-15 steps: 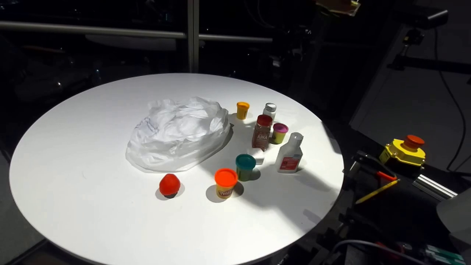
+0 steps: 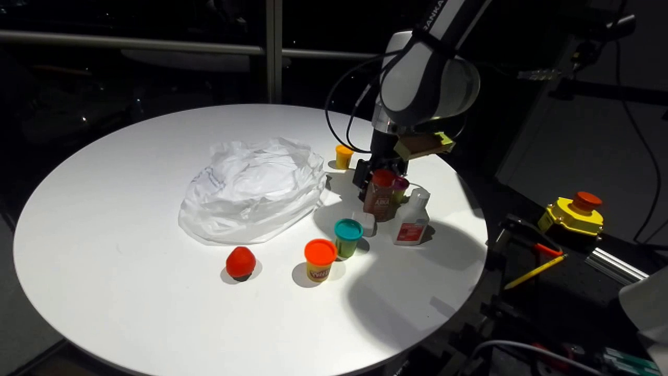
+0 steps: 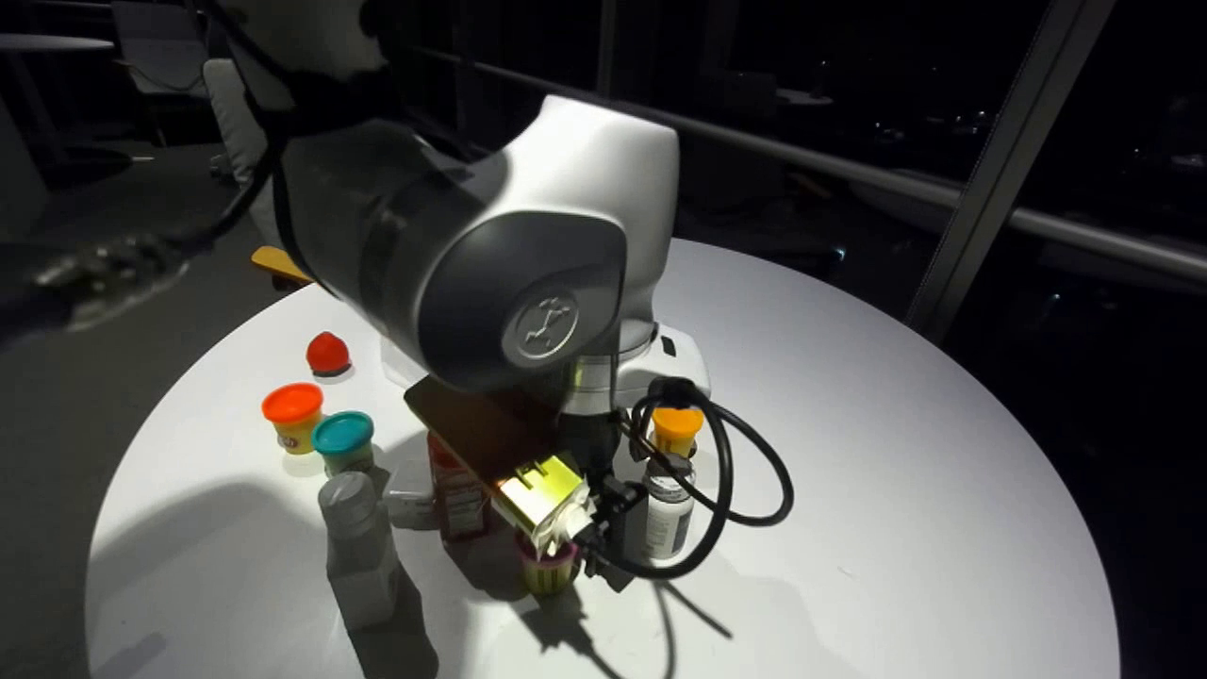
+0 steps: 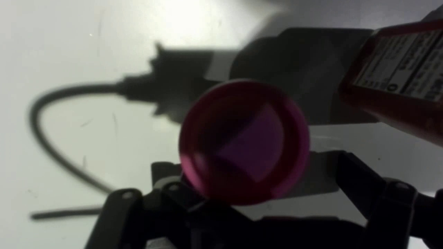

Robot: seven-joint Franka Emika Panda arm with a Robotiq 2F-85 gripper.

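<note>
A small tub with a purple lid (image 4: 245, 141) fills the middle of the wrist view. My gripper is open over it. The left finger (image 4: 176, 188) is close against the lid's edge, while a gap shows between the lid and the right finger. From the side, the purple-lidded tub (image 2: 400, 185) is partly hidden behind a brown spice jar with a red lid (image 2: 379, 197). In exterior view 2 the tub (image 3: 548, 571) stands below the wrist mount, beside the dark gripper (image 3: 605, 538).
Close by stand the white bottle (image 2: 411, 219), a white box (image 2: 364, 223) and a silver-capped bottle (image 3: 668, 515). Further off are teal (image 2: 347, 241), orange-red (image 2: 320, 258) and yellow-orange (image 2: 343, 156) tubs, a red ball-like object (image 2: 240, 262) and a crumpled plastic bag (image 2: 257, 188). The table's left front is clear.
The arm has come down from above the table's back right to the purple-lidded tub. The spice jar has shifted slightly toward the front right, and the white box has moved a little.
</note>
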